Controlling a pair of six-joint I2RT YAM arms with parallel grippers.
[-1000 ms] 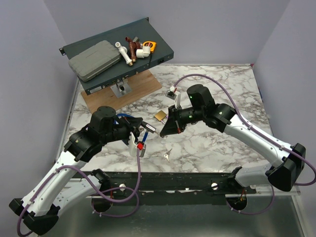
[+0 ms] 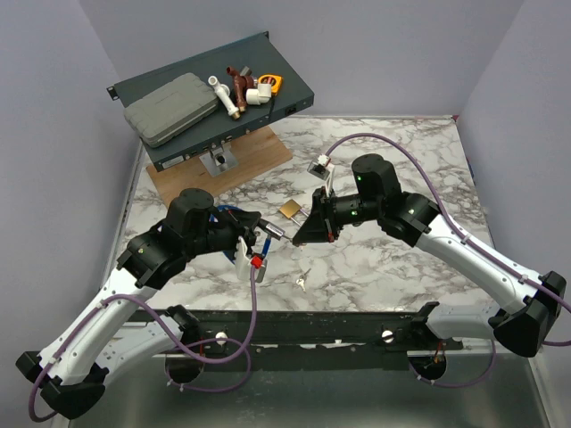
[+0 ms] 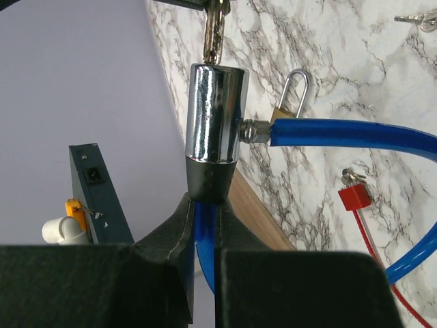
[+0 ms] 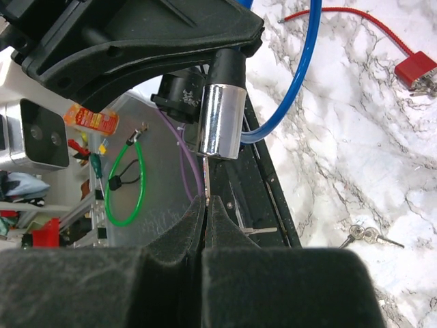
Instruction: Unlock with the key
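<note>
In the left wrist view my left gripper is shut on the black-ended base of a cable lock, which has a chrome cylinder (image 3: 215,113) and a blue cable (image 3: 341,132). My right gripper is shut on a thin metal key (image 4: 206,179). The key's blade lines up with the end face of the chrome cylinder and reaches it; whether its tip is inside the keyhole I cannot tell. From above, the chrome cylinder (image 2: 270,229) tilts down to the right between both grippers, close to the right fingertips (image 2: 298,238).
On the marble table lie a brass padlock (image 2: 290,209), loose keys (image 2: 302,282) and a red padlock (image 3: 355,197) with a red cable. A dark shelf (image 2: 285,62) with a grey case and pipe fittings stands at the back left. The table's right side is clear.
Compared with about a second ago, both grippers have shifted a little to the right, the right one slightly more. The cylinder has moved along with the left gripper.
</note>
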